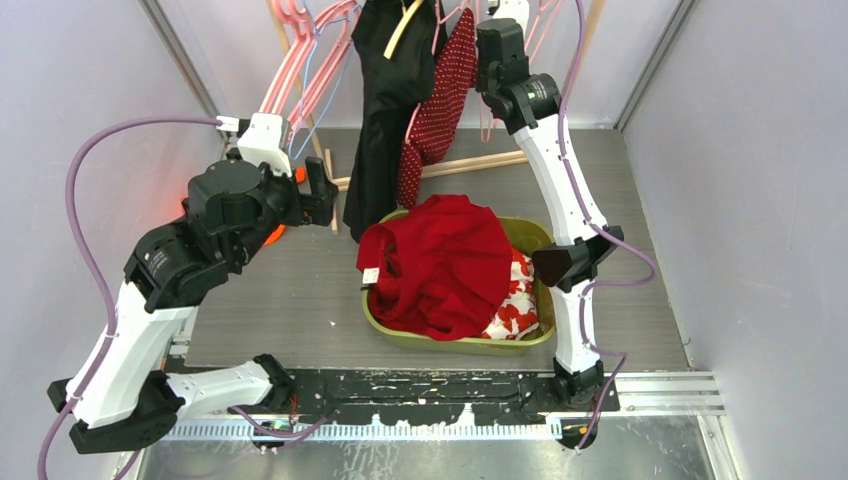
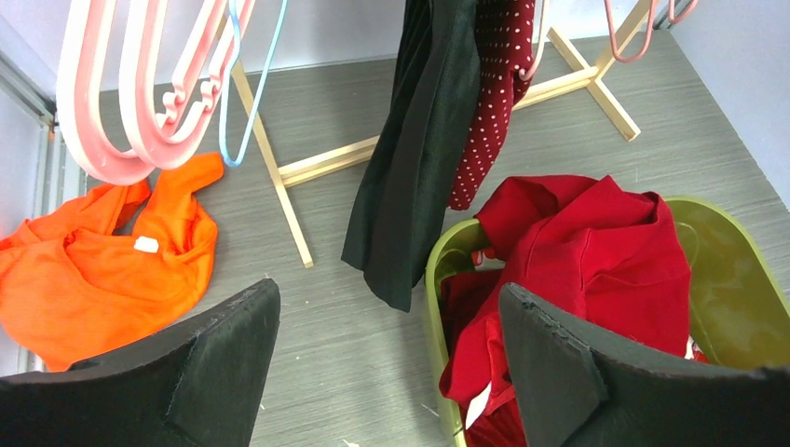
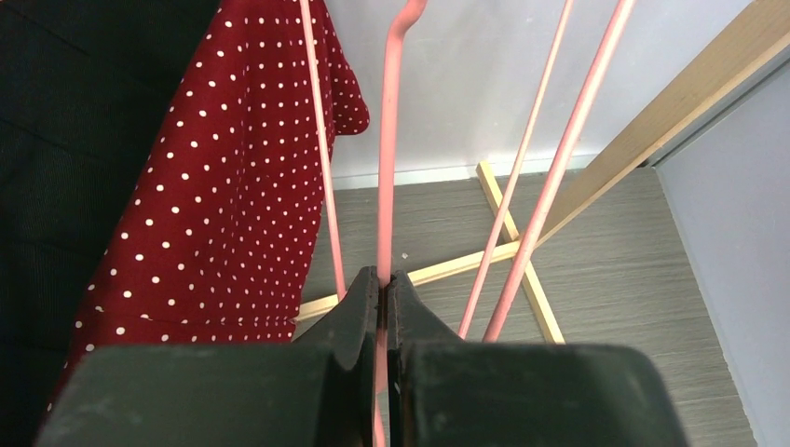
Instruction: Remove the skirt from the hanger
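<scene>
A black garment (image 1: 385, 120) and a red polka-dot skirt (image 1: 440, 100) hang from the rack beside pink hangers; the skirt (image 3: 205, 223) fills the left of the right wrist view. My right gripper is shut on a pink hanger (image 3: 388, 140), right of the skirt. My left gripper stands open at the left, below other hangers (image 2: 149, 102), with nothing between its fingers.
A green basket (image 1: 440, 342) holds red cloth and a red-and-white floral cloth. Orange cloth (image 2: 140, 270) lies on the floor at left. Wooden stand feet (image 2: 326, 160) cross the floor; grey walls enclose both sides.
</scene>
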